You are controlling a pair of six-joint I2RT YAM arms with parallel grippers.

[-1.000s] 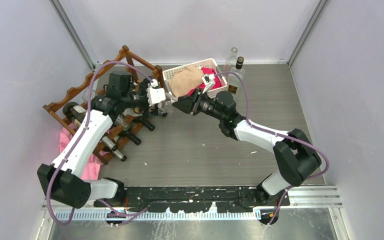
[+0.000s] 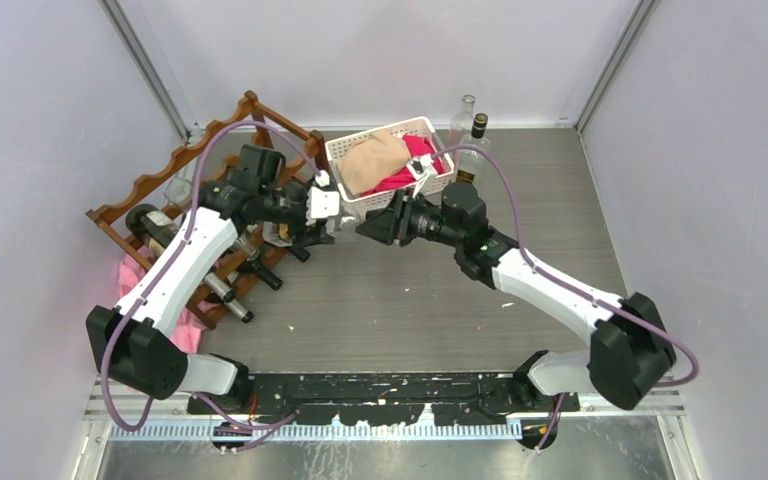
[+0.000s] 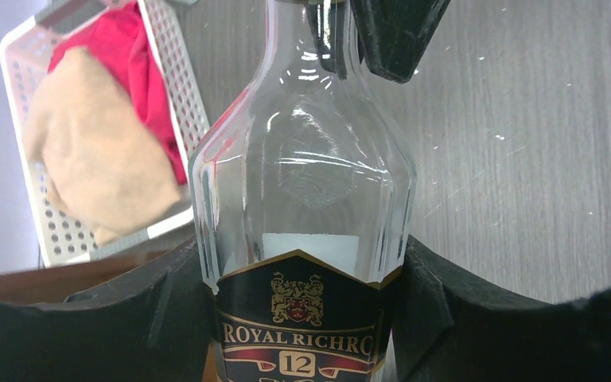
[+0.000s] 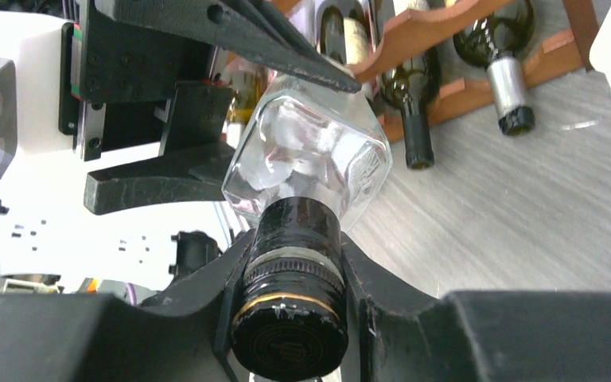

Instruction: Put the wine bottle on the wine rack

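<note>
A clear bottle with a black label and black cap lies between my two grippers, in front of the wine rack. My right gripper is shut on its capped neck. In the left wrist view, the fingers of my left gripper lie along both sides of the labelled body; whether they clamp it cannot be told. Seen in the right wrist view, the bottle's clear body sits between the left gripper's spread fingers. The left arm hides part of the rack.
Several dark bottles lie in the rack, their necks jutting forward. Behind the grippers is a white basket with beige and red cloths. Two clear bottles stand at the back right. The middle and right of the table are clear.
My left gripper has moved slightly right. Both grippers and the bottle are a little further right and nearer the front than about a second ago, and the right arm's elbow is further out.
</note>
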